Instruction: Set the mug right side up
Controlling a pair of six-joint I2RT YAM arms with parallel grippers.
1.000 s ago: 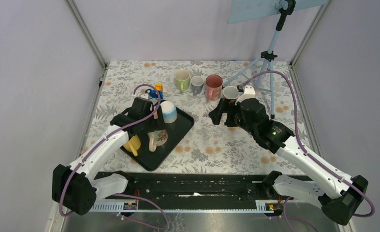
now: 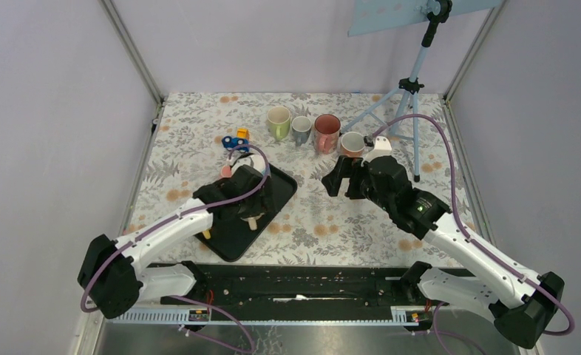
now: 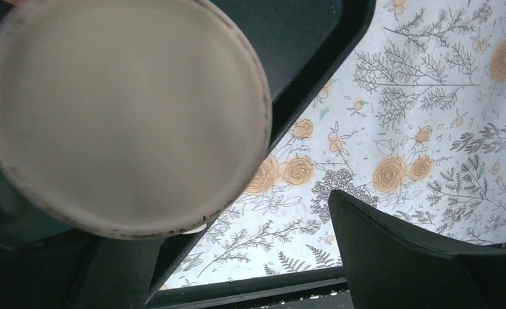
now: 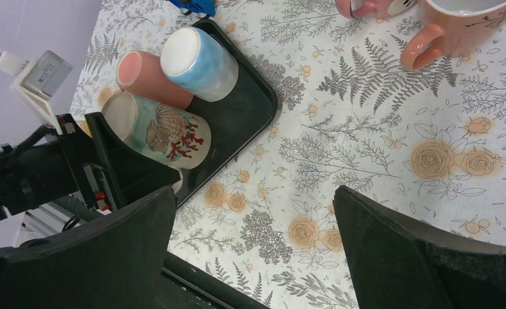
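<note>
In the right wrist view, a seashell-and-coral mug (image 4: 186, 138) lies on the black tray (image 4: 237, 125) beside a pink mug (image 4: 157, 80) and an upside-down blue-and-white mug (image 4: 205, 64). My left gripper is open over the tray; a pale round mug end (image 3: 125, 116) fills much of its wrist view, close by the fingers. The top view shows the left arm hiding much of these mugs. My right gripper stands open over the bare tablecloth right of the tray, nothing between its fingers.
Several mugs (image 2: 301, 129) stand along the back, with a blue-and-yellow toy (image 2: 236, 142) behind the tray. A tripod (image 2: 411, 86) occupies the back right. Yellow items (image 2: 207, 232) lie at the tray's left. The cloth between tray and right gripper is clear.
The left gripper has moved right and toward the front over the tray, now covering more of the seashell mug. The right arm has shifted very slightly.
</note>
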